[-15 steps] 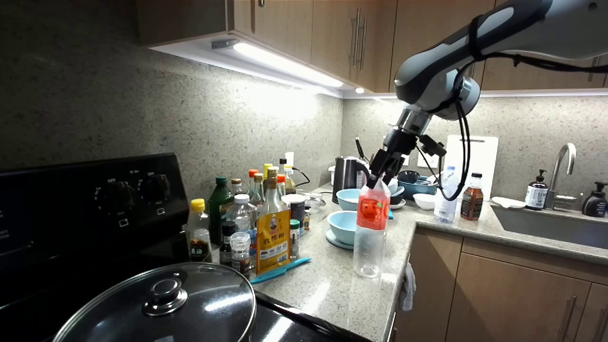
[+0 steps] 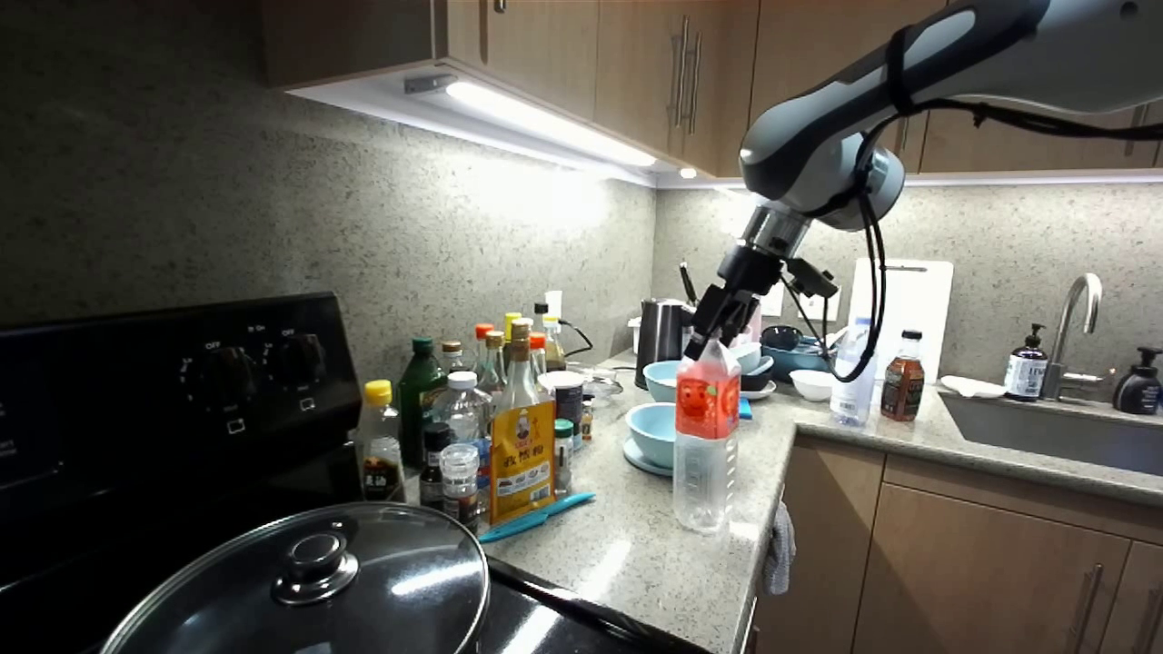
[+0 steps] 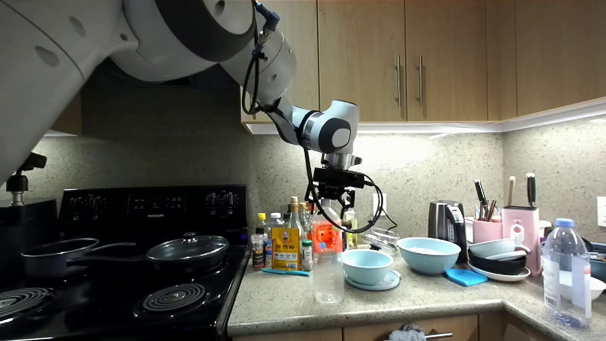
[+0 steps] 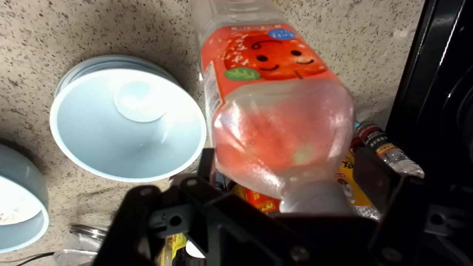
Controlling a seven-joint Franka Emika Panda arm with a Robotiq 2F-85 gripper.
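A clear bottle with a red smiling-face label [image 2: 706,405] stands upright on the counter near its front edge. Over its top is my gripper [image 2: 704,334], tilted, its fingers around the bottle's neck region. Seen from the wrist, the bottle [image 4: 275,102] runs down between the two widely parted fingers, its white cap end close to the gripper body. A gap shows between the right finger and the neck, so the fingers stand open. Contact at the left finger [image 4: 206,164] is hard to judge. In the second exterior view the bottle [image 3: 328,250] also looks upright.
Light blue bowls [image 3: 366,266] sit right beside the bottle. Several sauce bottles and a yellow packet [image 2: 523,463] crowd the wall side. The stove [image 3: 187,307] borders the counter on the left, and a tall water bottle [image 3: 565,275] stands at the right. Counter in front of the packet has a blue utensil lying on it.
The gripper and arm have shifted slightly left in exterior view 1. The bottle, leaning slightly right before, now stands straighter, its top moved left.
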